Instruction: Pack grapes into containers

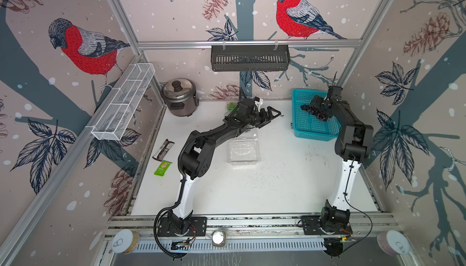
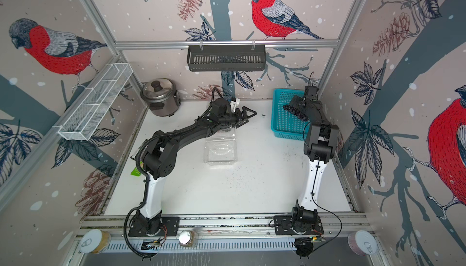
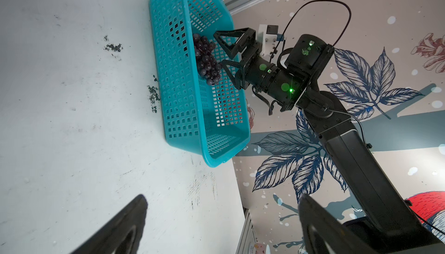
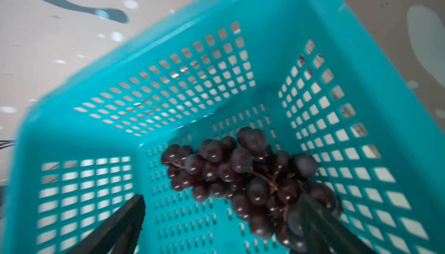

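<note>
A bunch of dark red grapes (image 4: 241,175) lies on the floor of a turquoise basket (image 1: 315,132) at the back right. My right gripper is open over the grapes inside the basket, its fingertips blurred at the bottom of the right wrist view with grapes low between them. My left gripper (image 1: 270,113) hangs open over the back middle of the table, left of the basket, empty. An empty clear container (image 1: 242,152) lies on the table below it; other clear containers behind are mostly hidden by the left arm.
A rice cooker (image 1: 179,102) stands at the back left. A wrapped bar (image 1: 162,150) and a green packet (image 1: 162,168) lie at the left edge. A white wire rack (image 1: 121,101) and a dark shelf (image 1: 250,60) hang on the walls. The front of the table is clear.
</note>
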